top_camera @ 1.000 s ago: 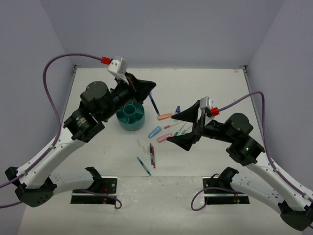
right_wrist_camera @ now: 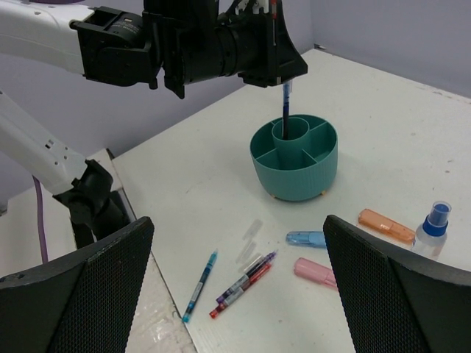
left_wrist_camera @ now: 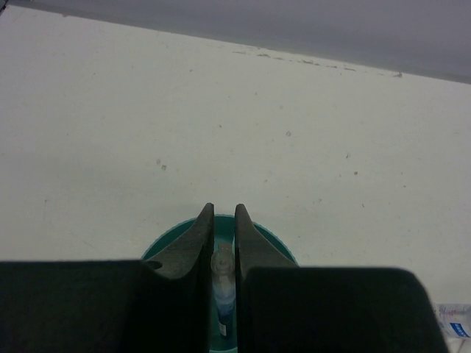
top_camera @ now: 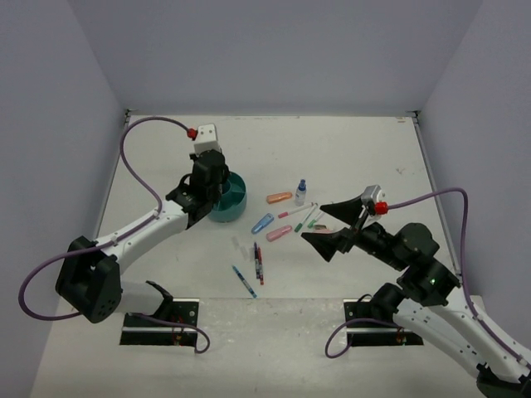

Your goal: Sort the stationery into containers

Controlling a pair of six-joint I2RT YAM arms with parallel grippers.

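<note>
My left gripper is shut on a blue pen [left_wrist_camera: 223,287], which hangs upright. In the right wrist view the lower end of the pen [right_wrist_camera: 286,110] reaches into the middle compartment of the round teal holder [right_wrist_camera: 298,176]; whether it touches bottom is hidden. My right gripper [top_camera: 313,222] stands open and empty over the table, to the right. Loose on the table lie a blue pen [top_camera: 245,282], dark and red pens [top_camera: 260,265], a blue cutter [top_camera: 262,222], a pink one [top_camera: 279,233], an orange one [top_camera: 280,197], and slim pink and green sticks [top_camera: 305,218].
A clear bottle with a blue cap [top_camera: 300,192] stands upright behind the loose items. Faint translucent strips [right_wrist_camera: 250,239] lie left of the cutters. The back of the table [top_camera: 332,149] is bare.
My left arm has swung left from beside the holder to above it, turning the pen from slanted to upright. My right gripper has shifted slightly right, staying open.
</note>
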